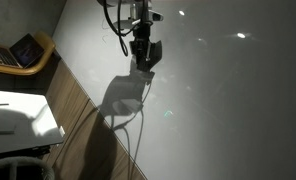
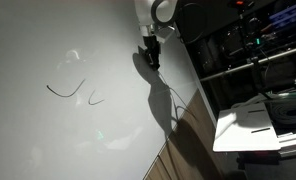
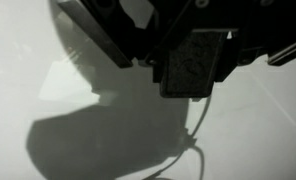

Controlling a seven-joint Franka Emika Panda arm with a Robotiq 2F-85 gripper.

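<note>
A dark, block-like object [image 3: 191, 72], possibly an eraser, is held between the fingers of my gripper [image 1: 142, 60], which is shut on it. Below and around the block in the wrist view is the pale, glossy board [image 3: 118, 110], crossed by a large shadow. Whether the block touches the board cannot be told. Two dark curved strokes [image 2: 66, 92] mark the board in exterior view 2, to the left of the gripper [image 2: 152, 52]. A thin cable shows near the shadow in the wrist view.
In exterior view 1, a white table [image 1: 23, 118] stands at lower left, with a laptop on a chair [image 1: 30, 56] above it in the picture. Wood-toned strip [image 1: 78, 110] borders the board. Much of the board is clear.
</note>
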